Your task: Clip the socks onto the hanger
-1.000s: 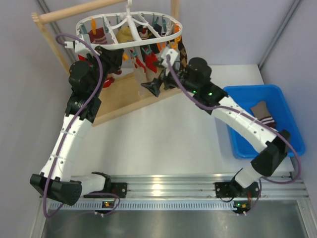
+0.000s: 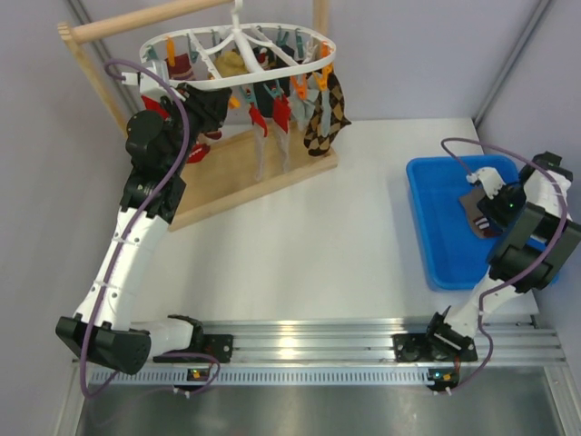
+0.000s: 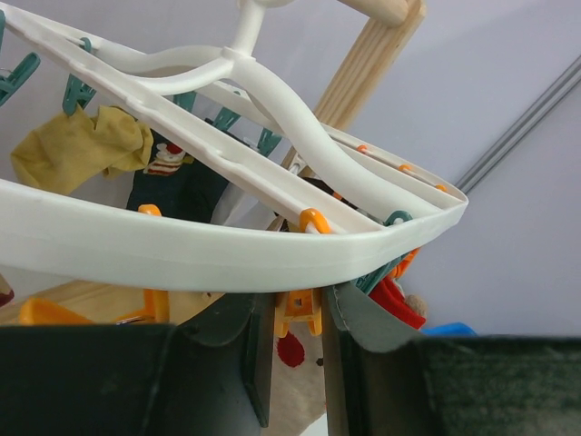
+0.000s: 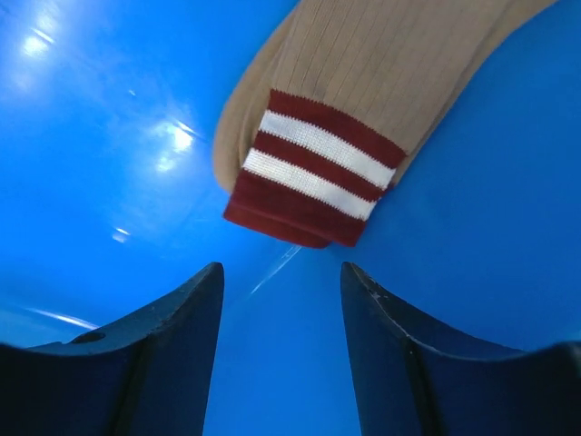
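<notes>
A brown sock with a dark red, white-striped cuff (image 4: 309, 173) lies folded in the blue tray (image 2: 438, 272). Over that tray, my right gripper points down with its fingers apart and the gap empty; the cuff is just beyond the fingertips. The round white hanger (image 2: 329, 54) hangs at the upper left with several socks clipped around it. At its near rim my left gripper is shut on an orange clip (image 3: 298, 307). In the left wrist view, a yellow sock (image 3: 83, 150) and a dark patterned sock (image 3: 177, 182) hang beyond the rim.
A wooden stand (image 2: 250, 188) carries the hanger. The white table (image 2: 300, 245) between stand and tray is bare. Green clips (image 3: 78, 91) and other orange clips (image 3: 156, 304) line the hanger.
My right arm has swung from beside the hanger over to the tray and come down near the brown sock. Hanging socks swayed slightly. The left arm stays put at the rim.
</notes>
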